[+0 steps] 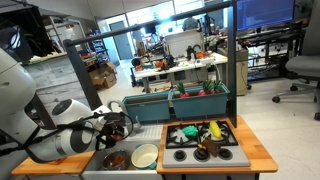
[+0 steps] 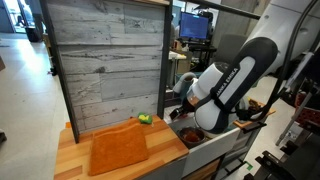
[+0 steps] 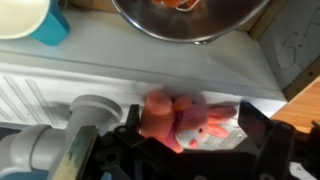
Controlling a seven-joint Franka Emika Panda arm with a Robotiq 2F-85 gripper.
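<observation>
In the wrist view my gripper stands open, its two dark fingers on either side of a pink and red soft-looking object. That object lies near the pale sink ledge, beside the grey faucet; whether the fingers touch it I cannot tell. A metal pot with something orange in it sits at the top of the view. From the first exterior view, the arm reaches low over the sink area behind the pot, its fingertips hard to make out.
A cream bowl stands right of the pot, and a stove with toy food on it is farther right. Behind runs a blue-green planter box. An orange cloth covers part of the wooden counter.
</observation>
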